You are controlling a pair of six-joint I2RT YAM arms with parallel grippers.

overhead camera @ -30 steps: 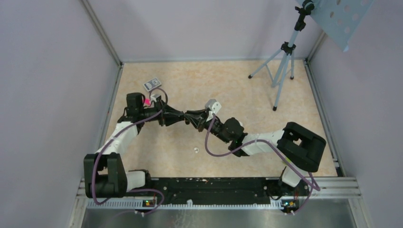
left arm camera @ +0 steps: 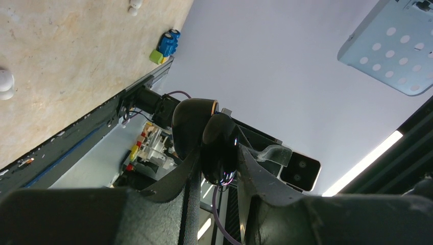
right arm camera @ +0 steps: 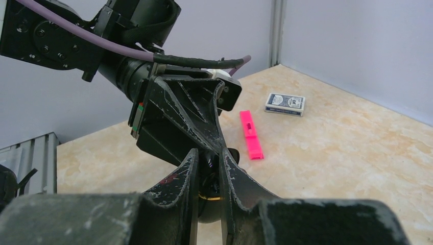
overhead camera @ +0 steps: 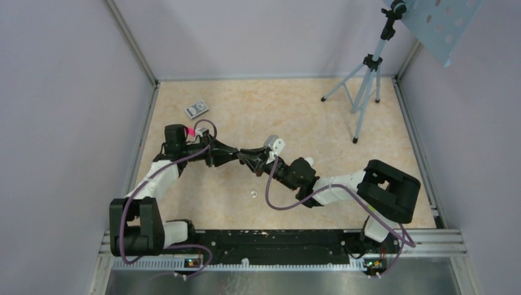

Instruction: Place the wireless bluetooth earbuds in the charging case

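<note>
Both grippers meet over the left-centre of the table, fingertips nearly touching in the top view. In the left wrist view my left gripper is shut on a glossy black rounded piece (left arm camera: pixel 220 145), which looks like part of the earbud case. Right beside it is another black rounded part (left arm camera: pixel 191 120) with a thin gold edge. My right gripper is shut with dark glossy material between its fingers; below them shows a black case part (right arm camera: pixel 209 209) with a gold line. I cannot tell lid from base, and no earbud is clearly visible in the case.
A small white piece (overhead camera: pixel 254 193) lies on the table nearer the front. A card box (right arm camera: pixel 285 103) and a pink strip (right arm camera: pixel 251 135) lie behind the left arm. A blue toy (left arm camera: pixel 167 43) and a green block (left arm camera: pixel 156 56) sit near an edge. A tripod (overhead camera: pixel 368 77) stands back right.
My right gripper has shifted slightly towards the front of the table, its fingertips staying by the left gripper. The left arm has moved only a little the same way.
</note>
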